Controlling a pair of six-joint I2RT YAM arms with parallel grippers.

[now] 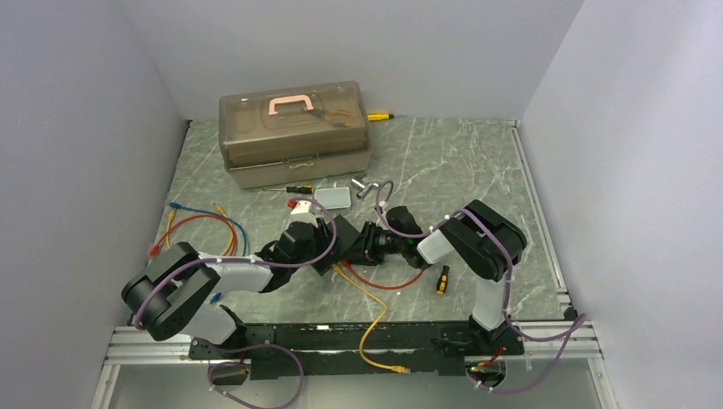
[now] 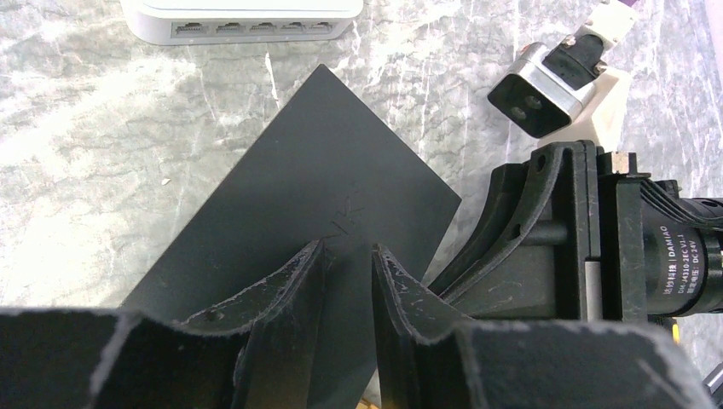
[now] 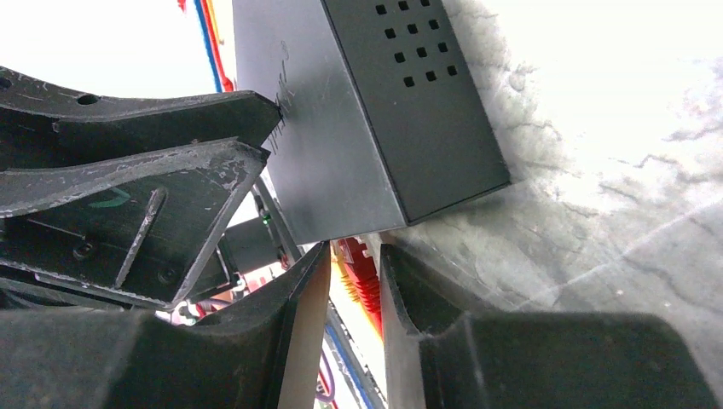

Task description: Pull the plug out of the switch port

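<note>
The black switch box [image 1: 343,228] sits mid-table between both arms, its dark face [image 2: 341,162] filling much of the left wrist view. My left gripper has its fingertips close together against that face, nothing visibly pinched between them. In the right wrist view, a red plug [image 3: 362,273] shows at the box's lower edge, beside a yellow cable [image 3: 351,288]. Around the red plug, my right gripper stands part open, a finger on either side; contact cannot be made out. The port itself is hidden.
A white switch [image 2: 247,21] lies behind the box. The toolbox [image 1: 294,141] stands at the back, several loose cables [image 1: 205,223] lie left, and a screwdriver [image 1: 442,279] lies right. Both grippers are close together, leaving little room between them.
</note>
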